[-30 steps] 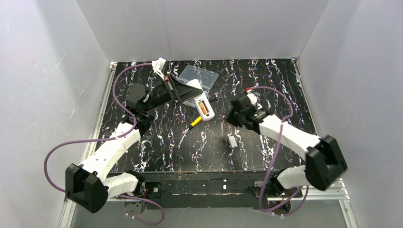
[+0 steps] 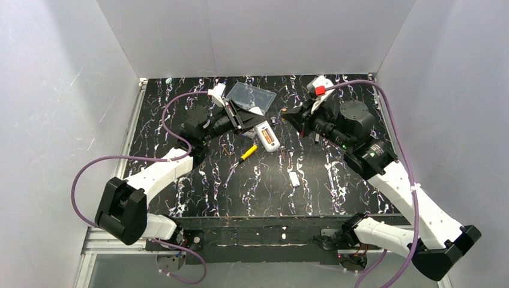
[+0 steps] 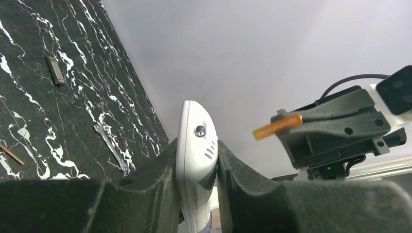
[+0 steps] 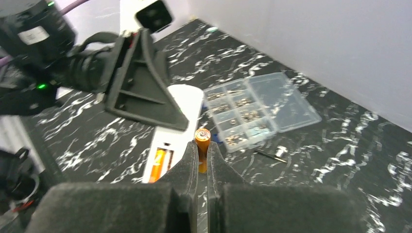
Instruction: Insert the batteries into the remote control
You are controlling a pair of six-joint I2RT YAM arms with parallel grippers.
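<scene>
My left gripper (image 2: pixel 252 120) is shut on the white remote (image 2: pixel 269 140), whose battery bay faces up with an orange battery in it and a dark slot beside it; the left wrist view (image 3: pixel 197 165) shows the remote edge-on between the fingers. My right gripper (image 2: pixel 289 115) is shut on an orange battery (image 4: pixel 202 141), held to the right of the remote and apart from it in the top view.
A clear parts box (image 2: pixel 252 96) lies behind the remote. A yellow screwdriver (image 2: pixel 246 154), a small white piece (image 2: pixel 293 179) and a wrench (image 2: pixel 331 177) lie on the dark table.
My right arm has risen and moved toward the back with the battery. My left arm has shifted the remote slightly to the right.
</scene>
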